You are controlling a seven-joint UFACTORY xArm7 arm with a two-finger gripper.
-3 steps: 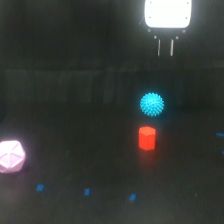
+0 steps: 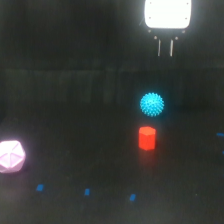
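Note:
At the top of the camera view my gripper (image 2: 165, 54) hangs from its white body, its two thin fingers apart and only dark background between them. Below it and slightly to the left in the picture is a light-blue spiky ball (image 2: 151, 104). Just under the ball stands a red block (image 2: 147, 138) with an angular outline. A pale pink faceted ball (image 2: 11, 156) lies at the left edge, partly cut off by the frame. The gripper is clear of all three objects.
The dark surface (image 2: 75, 130) is mostly bare between the pink ball and the red block. Several small blue marks lie along the front, including one blue mark (image 2: 132, 197) below the red block. The far background is dark.

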